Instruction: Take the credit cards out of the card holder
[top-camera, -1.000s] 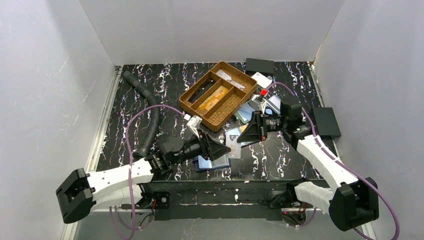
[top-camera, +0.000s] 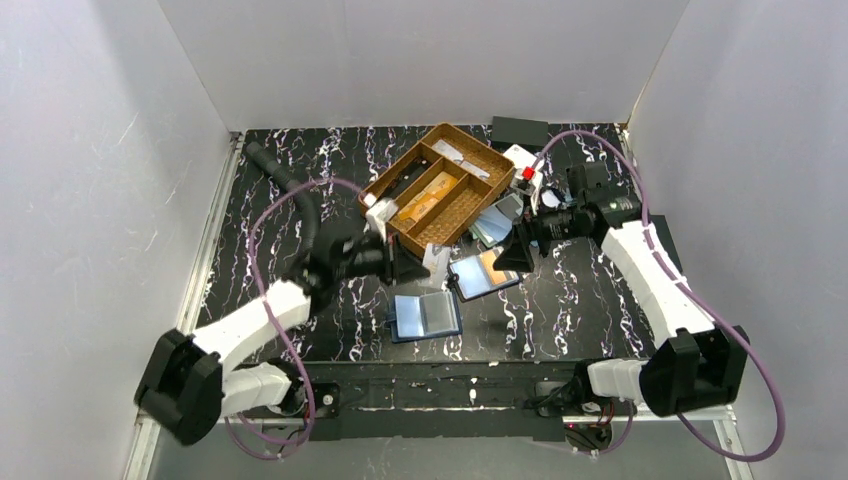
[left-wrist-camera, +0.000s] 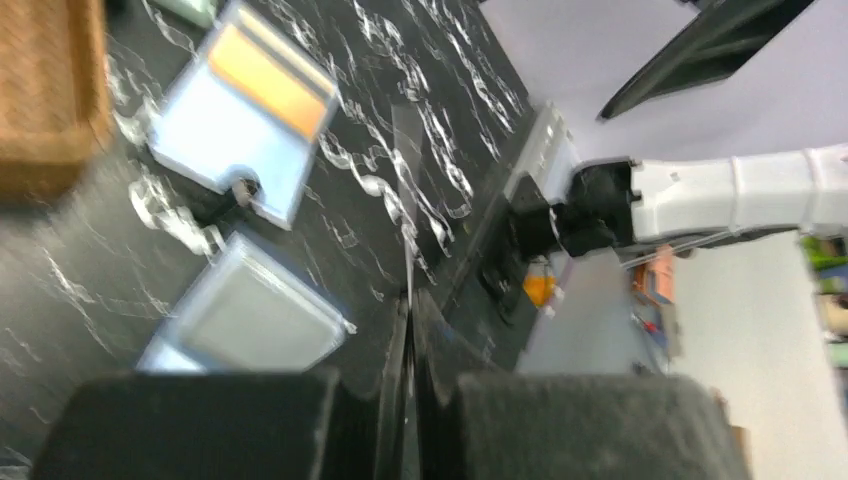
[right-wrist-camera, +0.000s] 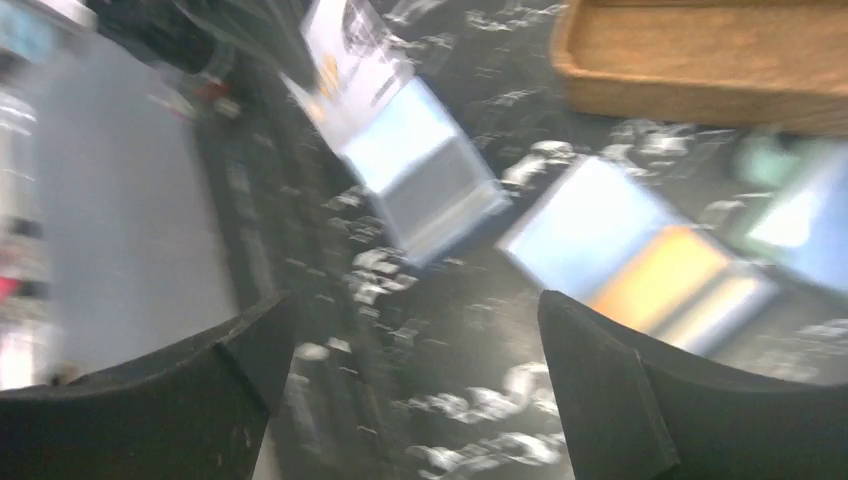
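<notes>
My left gripper (top-camera: 408, 266) is shut on a thin translucent card (top-camera: 436, 262), which stands edge-on between its fingers in the left wrist view. My right gripper (top-camera: 515, 250) is open with nothing between its fingers; its view is blurred. Two opened card holders lie on the table: one with pale blue and grey panels (top-camera: 425, 316), nearer the front, and one with blue and orange panels (top-camera: 473, 278), to its upper right. Further pale holders or cards (top-camera: 494, 222) lie beside the basket, partly hidden by the right arm.
A divided wicker basket (top-camera: 462, 215) stands at the back centre. A black hose (top-camera: 290, 185) runs along the left. Dark pads (top-camera: 520, 130) and a white box (top-camera: 520, 155) lie at the back right. The front right of the table is clear.
My left gripper has moved back and left with the translucent card. My right gripper has drawn away from the card, backward, downward and to the right.
</notes>
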